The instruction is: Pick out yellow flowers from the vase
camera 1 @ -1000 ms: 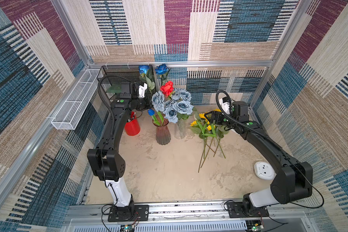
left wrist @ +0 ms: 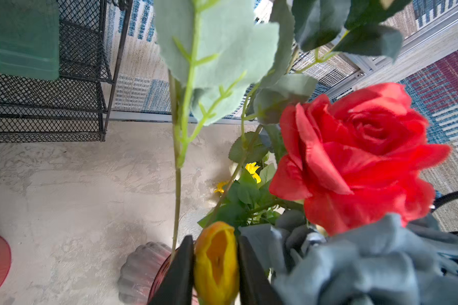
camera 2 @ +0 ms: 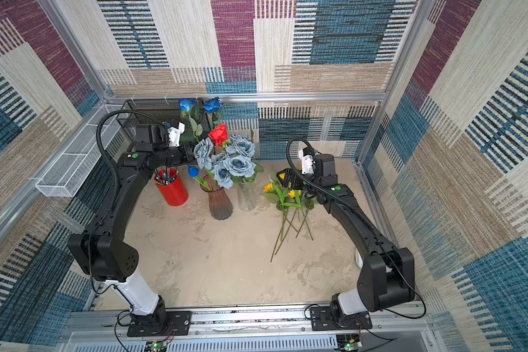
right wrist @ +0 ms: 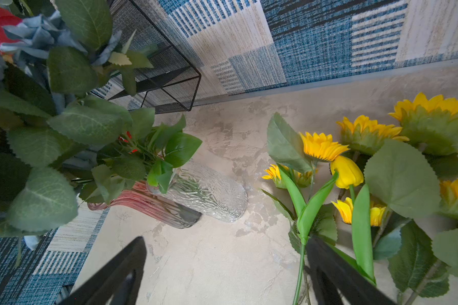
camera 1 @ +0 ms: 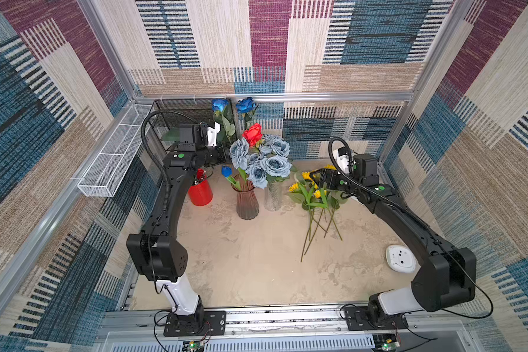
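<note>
In the left wrist view a yellow tulip (left wrist: 214, 264) sits between the fingers of my left gripper, beside a red rose (left wrist: 353, 152) and grey-blue roses; whether they grip it is unclear. Behind and below stand a ribbed smoked vase (camera 1: 247, 205) and a clear vase (right wrist: 208, 193), both holding flowers. My right gripper is open over the table, with nothing between its fingers. Loose yellow sunflowers (right wrist: 323, 145) and a yellow tulip (right wrist: 346, 172) with long stems lie on the table beneath it, right of the vases.
A red container (camera 1: 200, 193) stands left of the vases, with a dark mesh rack (right wrist: 173, 91) behind. A white wire basket (camera 1: 99, 182) hangs on the left wall. A white round device (camera 1: 400, 258) lies at right. The front of the table is clear.
My left arm has shifted slightly to the left over the last second. The right arm and the flowers lying on the table look almost unchanged.
</note>
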